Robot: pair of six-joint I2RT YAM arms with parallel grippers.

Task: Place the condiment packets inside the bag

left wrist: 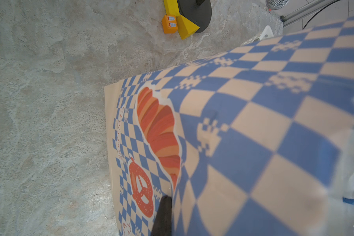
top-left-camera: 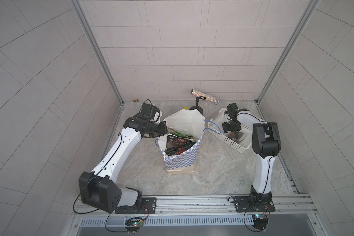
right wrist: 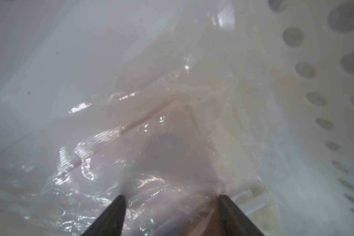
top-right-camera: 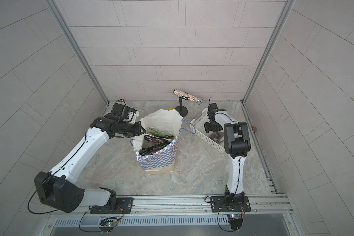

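The checkered paper bag [top-left-camera: 181,159] stands open at the centre, holding several red, black and green packets [top-left-camera: 179,145]. My left gripper [top-left-camera: 161,131] is at the bag's left rim, shut, its fingertip pressed against the checkered side [left wrist: 232,149] in the left wrist view. My right gripper [top-left-camera: 230,127] is down inside the white perforated basket [top-left-camera: 240,145] on the right, over a clear plastic pouch with pinkish-brown contents [right wrist: 165,157]. Its blurred fingers stand apart in the right wrist view, touching or just above the pouch; whether they grasp it is unclear.
A microphone [top-left-camera: 204,96] on a black stand is at the back centre, with small yellow objects [left wrist: 186,25] by its base. Blue bag handles reach towards the basket. The floor in front of the bag and basket is clear.
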